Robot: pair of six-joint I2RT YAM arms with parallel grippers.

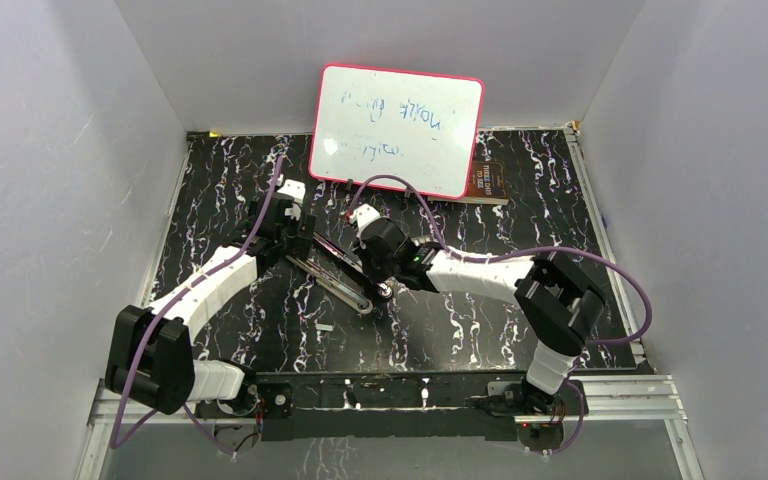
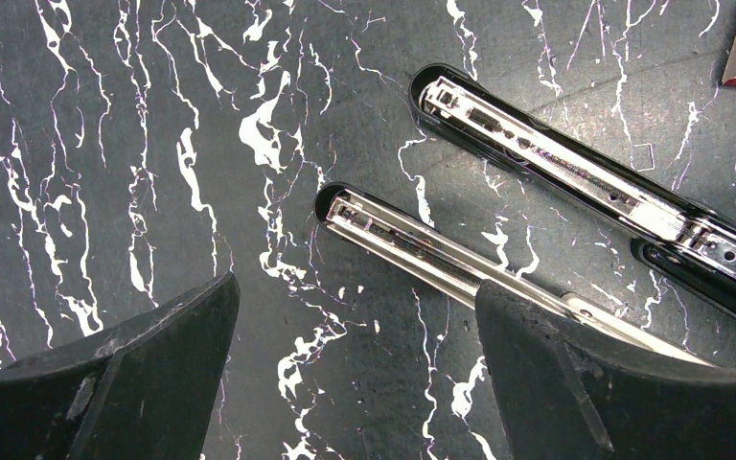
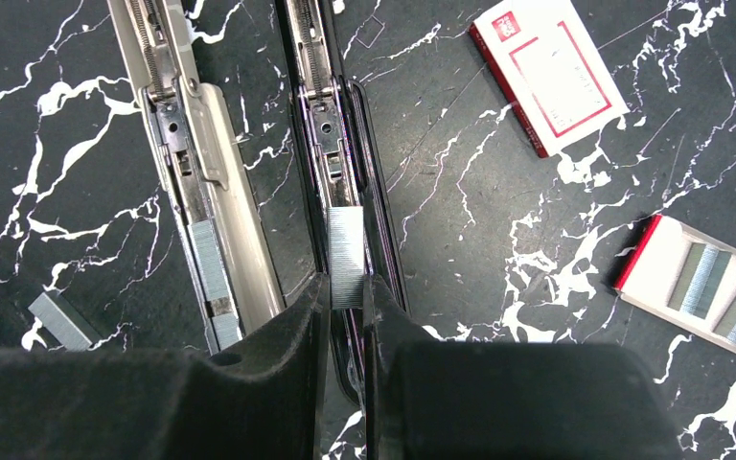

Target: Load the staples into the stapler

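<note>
A black stapler (image 2: 556,153) lies opened out flat on the marble table. In the right wrist view, a silver strip of staples (image 3: 347,251) lines up over its tray, with my right gripper shut on the strip's near end. Whether the strip rests in the channel or sits just above it, I cannot tell. Beside it a beige stapler (image 3: 235,211) lies opened too, with staples (image 3: 211,268) in its channel. My left gripper stands open above the beige stapler's far end, its fingers (image 2: 163,355) wide apart with nothing held.
A loose staple strip (image 3: 64,320) lies left of the beige stapler. To the right are a closed white-and-red box (image 3: 548,77) and an open box (image 3: 661,264) holding staple strips. A whiteboard (image 1: 397,125) stands at the back beside a book (image 1: 485,182).
</note>
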